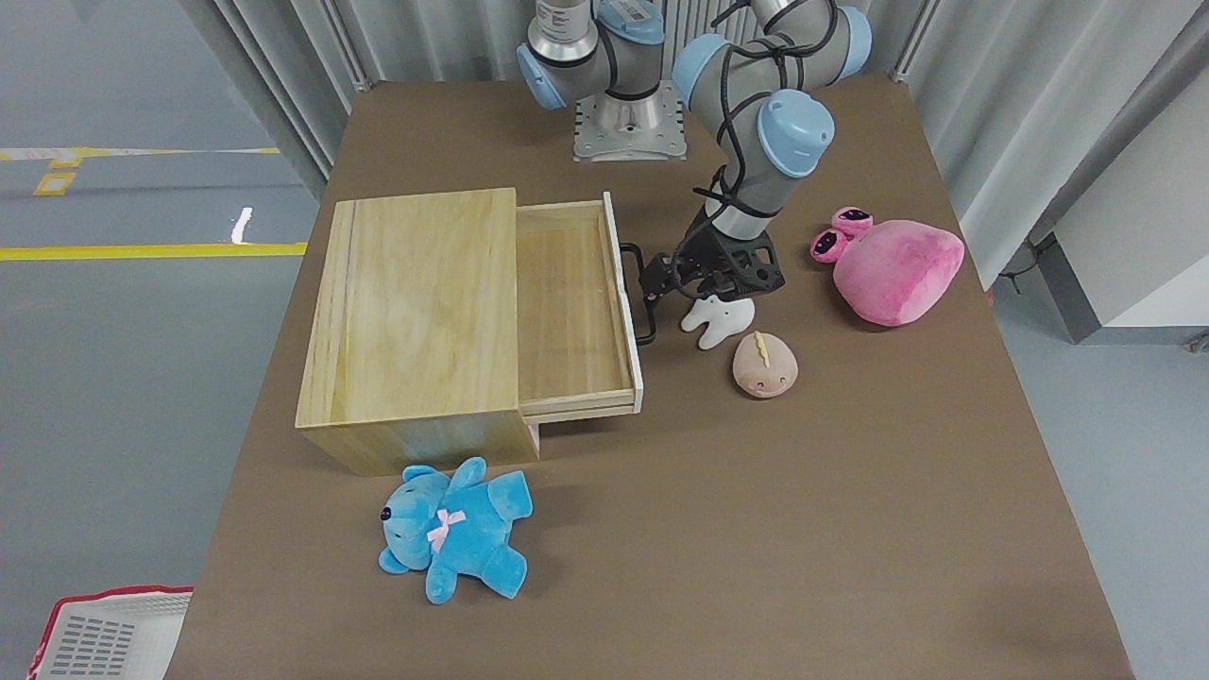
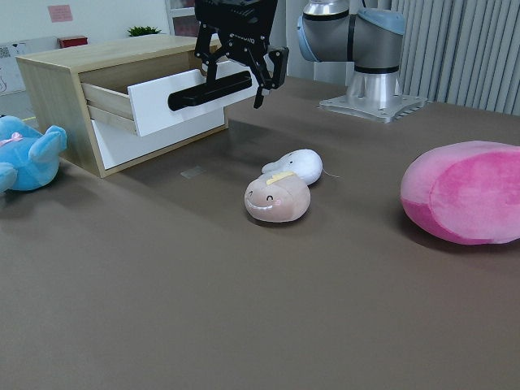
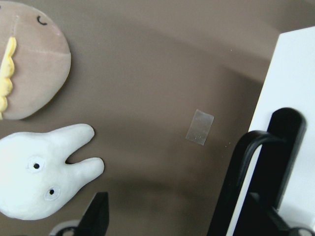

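Observation:
A pale wooden cabinet point(image 1: 408, 306) stands on the table with its top drawer point(image 1: 572, 317) pulled well out and empty. My gripper point(image 1: 669, 283) is at the drawer's black handle point(image 3: 280, 147); in the wrist view one finger reaches over the handle, and whether the gripper is closed on it is unclear. A white plush point(image 3: 44, 172) lies beneath the gripper, beside a beige round plush point(image 1: 765, 365).
A blue bear point(image 1: 465, 533) lies in front of the cabinet. A pink plush point(image 1: 895, 272) sits at the right. My own arm point(image 1: 629, 125) stands at the back. The front right of the table point(image 1: 850, 544) is clear.

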